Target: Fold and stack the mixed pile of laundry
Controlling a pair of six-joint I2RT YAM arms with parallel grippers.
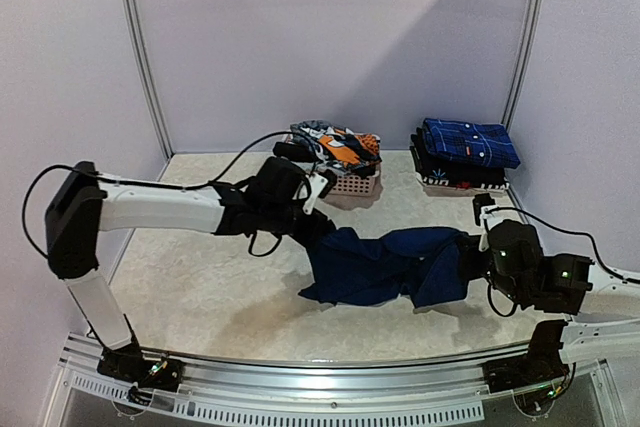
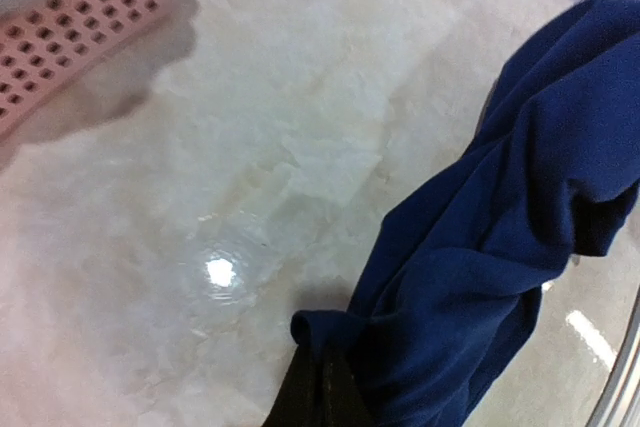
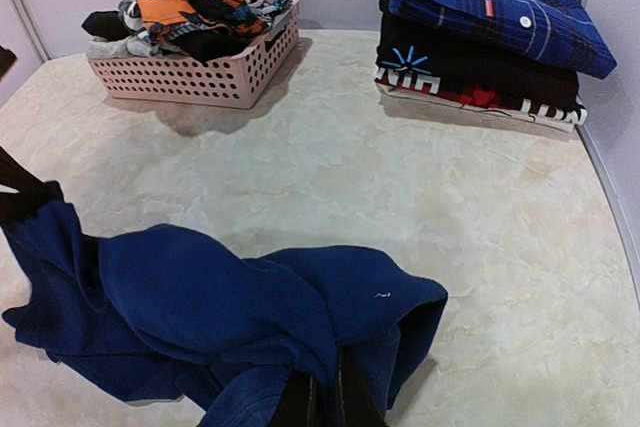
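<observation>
A navy cloth [image 1: 390, 267] stretches between both grippers over the pale tabletop. My left gripper [image 1: 312, 227] is shut on its left end, lifted a little; in the left wrist view the cloth [image 2: 450, 277] bunches over the fingertips. My right gripper [image 1: 472, 252] grips the right end; in the right wrist view folds of cloth [image 3: 220, 297] run down between its fingers, which are partly hidden.
A pink basket [image 3: 180, 82] of mixed clothes stands at the back middle. A folded stack [image 1: 465, 152], topped by a blue plaid item, sits at back right. Open table lies to the left and front.
</observation>
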